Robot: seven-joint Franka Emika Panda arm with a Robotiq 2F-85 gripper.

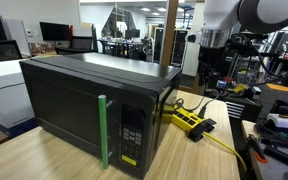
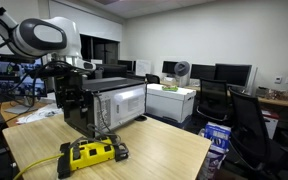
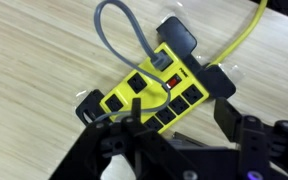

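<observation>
A yellow power strip with black ends lies on the wooden table, set diagonally in the wrist view. Its grey cord loops over the top, and a small red switch sits near one end. My gripper hovers above the strip with its fingers apart and nothing held between them. In exterior view 2 the power strip rests in front of the microwave, below and to the right of my gripper.
A black microwave with a green handle fills much of the table beside the strip. From the strip, a yellow cable runs off toward the table edge. Bare tabletop lies to the right in exterior view 2.
</observation>
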